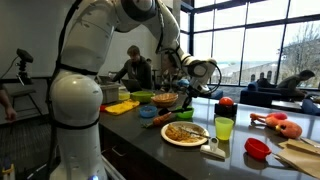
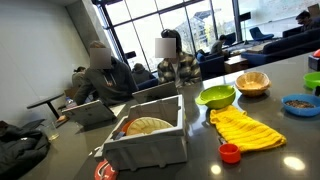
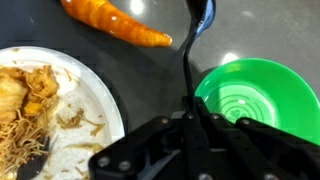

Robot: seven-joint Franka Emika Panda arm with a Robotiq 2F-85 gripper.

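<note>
In the wrist view, my gripper is shut on the thin handle of a black spoon (image 3: 203, 14), whose rounded end reaches to the top edge. Right of the handle and partly behind my fingers is a green bowl (image 3: 255, 82). A white plate (image 3: 100, 85) of noodles and other food (image 3: 36, 95) lies to the left, with a dark utensil at its lower edge. Above the plate rests an orange carrot-like item (image 3: 118, 22). Exterior view 1 shows the plate (image 1: 172, 145) in front of the green bowl (image 1: 184, 114); the spoon is hard to make out there.
A yellow-green cup (image 1: 224, 128), a red bowl (image 1: 256, 149) and a wooden board (image 1: 300, 158) stand to the right in exterior view 1. In exterior view 2, a grey bin (image 2: 148, 145), yellow cloth (image 2: 245, 130), woven basket (image 2: 252, 83) and blue bowl (image 2: 301, 105) occupy the table.
</note>
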